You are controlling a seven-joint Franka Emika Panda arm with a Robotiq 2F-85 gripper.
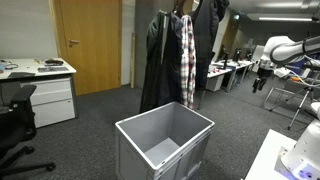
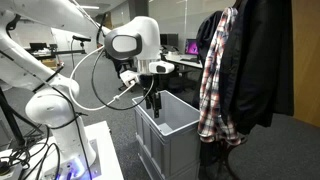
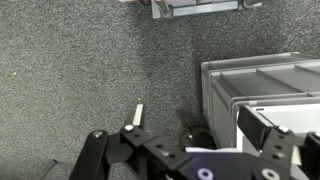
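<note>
In the wrist view my gripper stands open, its two dark fingers wide apart at the bottom with nothing held between them. A grey rectangular bin [image 3: 225,66], partly cut off, shows at the right of that view. From the first exterior view, the open bin [image 1: 128,131] looks empty as far as its inside shows. My gripper [image 1: 259,86] hangs in the air at the right there, well away from the bin. The second exterior view has the gripper [image 2: 153,104] in front of the bin [image 2: 183,150], partly covering it.
Dark coats [image 1: 153,75] and a checked shirt [image 1: 187,60] hang behind the bin. A white desk [image 1: 40,70] and a black chair [image 1: 17,125] stand at the left. Open grey floor [image 1: 95,105] lies between them and the bin.
</note>
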